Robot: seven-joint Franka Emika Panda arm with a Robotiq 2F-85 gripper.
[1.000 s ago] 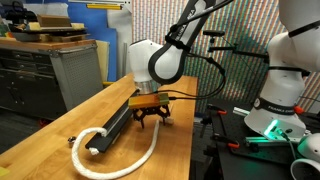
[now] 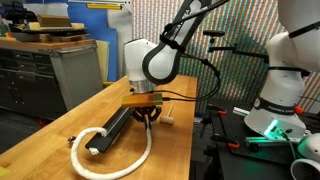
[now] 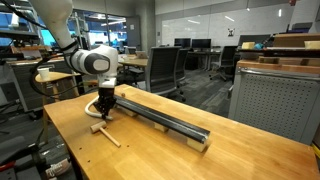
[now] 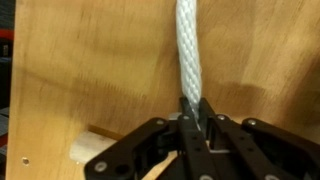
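A thick white rope (image 2: 76, 155) lies in a curved loop on the wooden table. One end of it runs up to my gripper (image 2: 147, 123), which points down over the tabletop. In the wrist view the rope (image 4: 188, 50) comes from the top edge and passes in between the dark fingertips, which stand close on both sides of it. My gripper appears shut on the rope near its end. Exterior view 2 has the gripper (image 3: 103, 115) low over the table, with part of the rope (image 3: 92, 105) behind it.
A pale wooden mallet-like piece (image 3: 98, 127) lies close to the gripper, with a stick (image 3: 109, 138) beside it; its round end (image 4: 88, 148) shows in the wrist view. A long dark rail (image 3: 165, 119) rests on blocks behind. The table's right part (image 3: 250, 145) is clear.
The fingers have drawn together around the rope. The rope's near end has shifted slightly left, in under the gripper, while the arm has moved slightly left too.
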